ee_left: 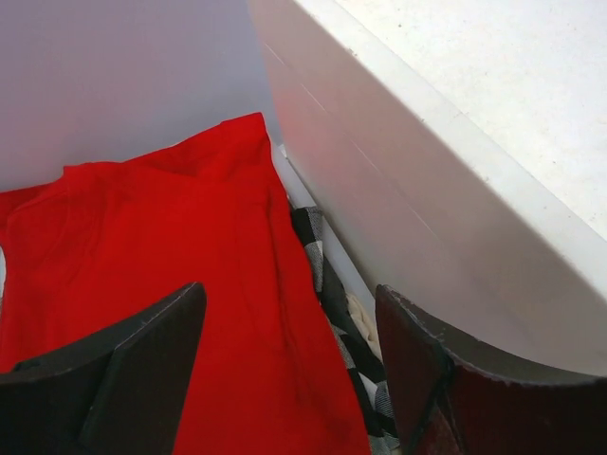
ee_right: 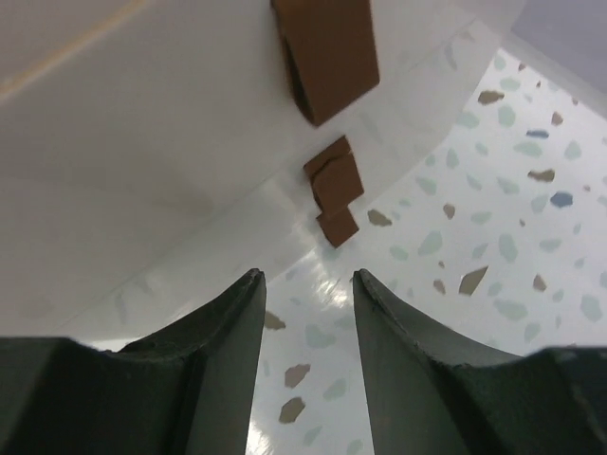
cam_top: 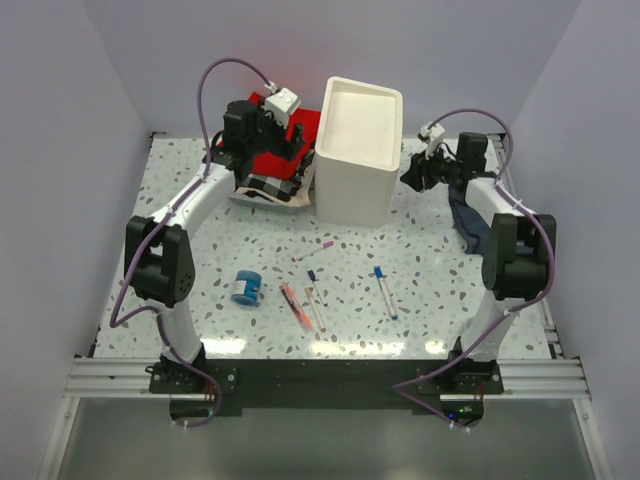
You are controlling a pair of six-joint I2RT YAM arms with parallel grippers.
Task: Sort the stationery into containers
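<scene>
Several pens and markers lie on the speckled table in the top view: a pink pen (cam_top: pixel 313 251), a dark marker (cam_top: pixel 315 286), red pens (cam_top: pixel 297 307), a slim white-and-red pen (cam_top: pixel 316 310) and a blue-and-white marker (cam_top: pixel 384 292). A tall white box (cam_top: pixel 353 195) stands upright at the back middle. My left gripper is open above red cloth (ee_left: pixel 223 237), beside the box's wall, with its fingers apart and empty. To the box's right, my right gripper is open and empty, low over the table.
Red and checkered cloth (cam_top: pixel 270 187) fills a pale container left of the box. A blue mug (cam_top: pixel 246 287) lies at the front left. Dark cloth (cam_top: pixel 470 225) lies under the right arm. The front middle has free room around the pens.
</scene>
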